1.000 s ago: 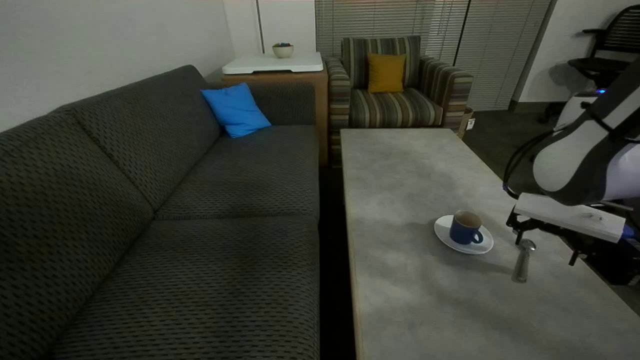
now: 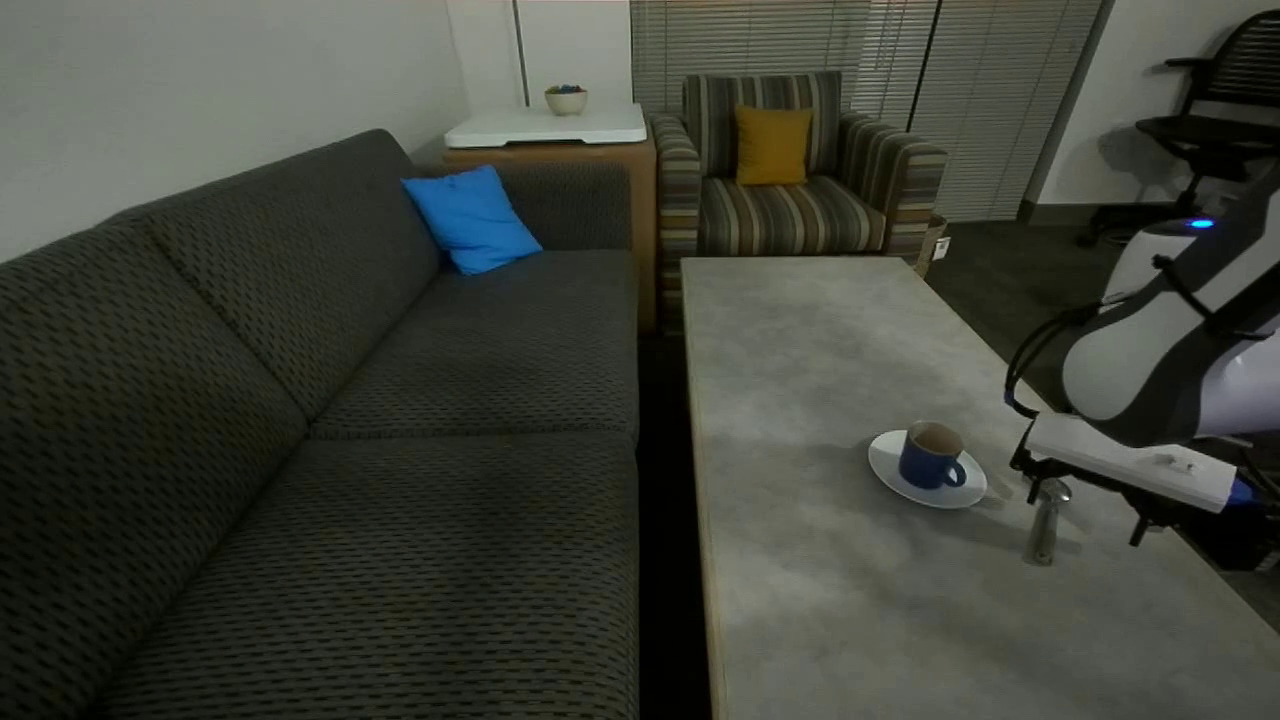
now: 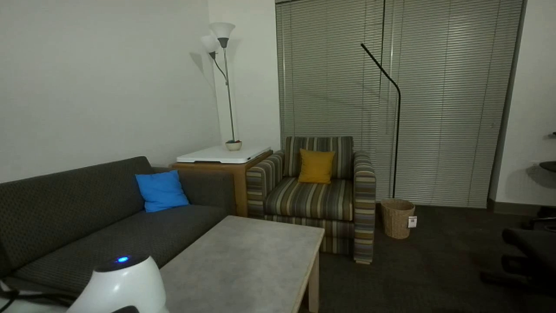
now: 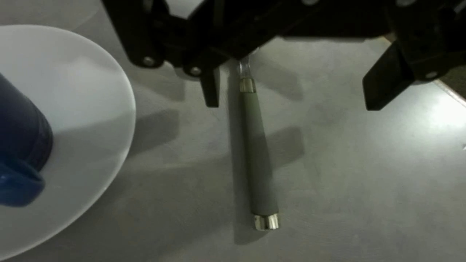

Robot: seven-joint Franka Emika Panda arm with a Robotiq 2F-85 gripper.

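Observation:
A spoon (image 2: 1045,528) with a grey handle and metal ends lies flat on the table, to the right of the saucer. From the wrist, its handle (image 4: 257,153) runs up and down the picture, and its bowl end is hidden behind the gripper's dark frame. My gripper is open above the spoon, the fingers wide apart on either side of its line and nothing between them. The spoon lies closer to the left finger (image 4: 211,89). In exterior view 1 the gripper (image 2: 1086,516) hangs low over the table's right side.
A blue cup (image 2: 930,456) stands on a white saucer (image 2: 889,461), just left of the spoon. The grey table (image 2: 804,348) is bare elsewhere. A sofa (image 2: 480,516) lines its left side; a striped armchair (image 2: 786,216) stands beyond its far end.
The arm and gripper have come down closer to the table, shifting slightly left in exterior view 1. Spoon, cup and saucer stay where they were.

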